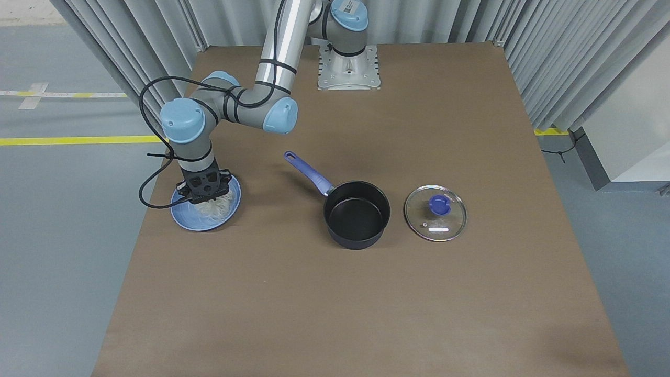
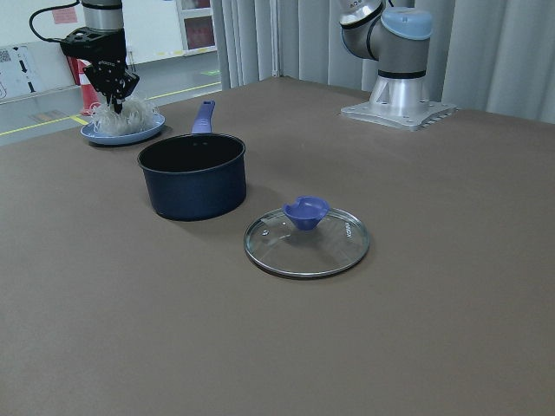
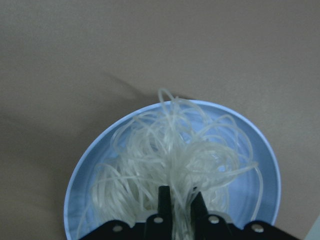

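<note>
A blue plate (image 1: 188, 213) at the table's left holds a tangle of translucent noodles (image 3: 145, 165). My gripper is down in that pile, its black fingers close together with strands bunched up between them, as the wrist view shows. From the left view the gripper (image 2: 117, 104) reaches into the noodles from above. A dark saucepan (image 1: 355, 220) with a blue handle stands empty to the right of the plate. Its glass lid (image 1: 427, 223) with a blue knob lies flat on the table further right.
The brown table (image 1: 358, 301) is otherwise clear in front of the pan and at the right. The arm's white base plate (image 1: 348, 78) stands at the back edge. Curtains hang behind, with floor on both sides.
</note>
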